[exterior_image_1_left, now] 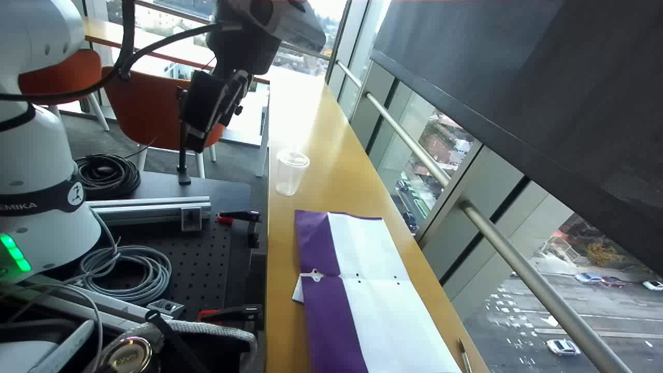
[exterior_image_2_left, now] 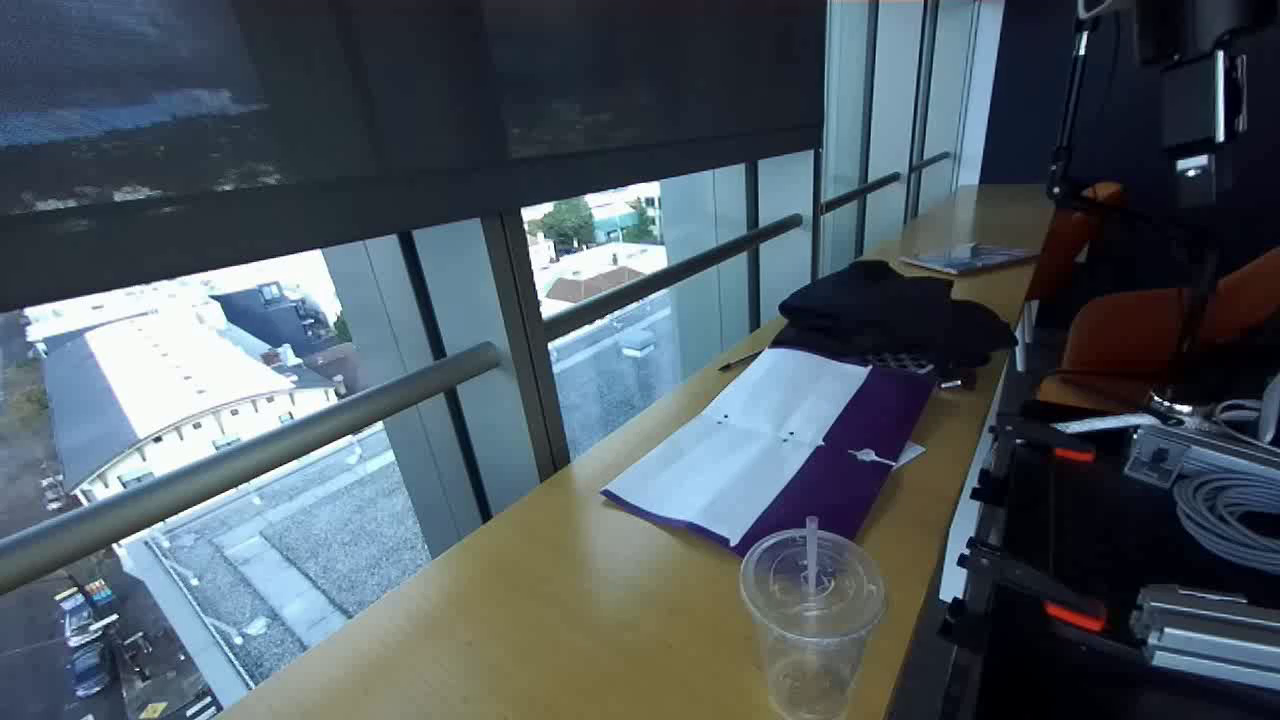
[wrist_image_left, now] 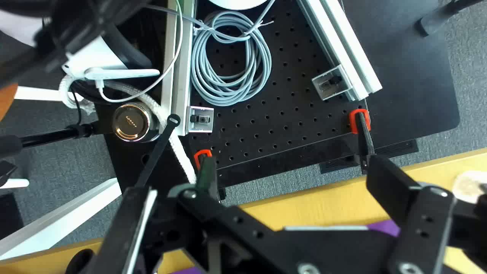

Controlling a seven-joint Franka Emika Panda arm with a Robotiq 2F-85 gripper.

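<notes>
My gripper stands open in the wrist view, its fingers [wrist_image_left: 385, 182] wide apart with nothing between them. In exterior view 1 the gripper [exterior_image_1_left: 214, 105] hangs high over the dark cart, left of the wooden counter. A clear plastic cup [exterior_image_1_left: 290, 173] with a lid is upright on the counter; in exterior view 2 the cup [exterior_image_2_left: 811, 612] shows a straw slot or short straw at its lid. Beside it lies a creased purple and white sheet [exterior_image_1_left: 379, 267], mostly flat. My gripper touches neither one.
The wooden counter [exterior_image_2_left: 528, 612] is bare between cup and window. A dark cloth bundle [exterior_image_2_left: 882, 312] lies beyond the sheet, a pen [exterior_image_1_left: 464, 355] near the window edge. The cart's perforated top [wrist_image_left: 283, 82] carries coiled grey cable [wrist_image_left: 262, 68], metal rails [wrist_image_left: 342, 45] and red-marked clamps [wrist_image_left: 360, 121].
</notes>
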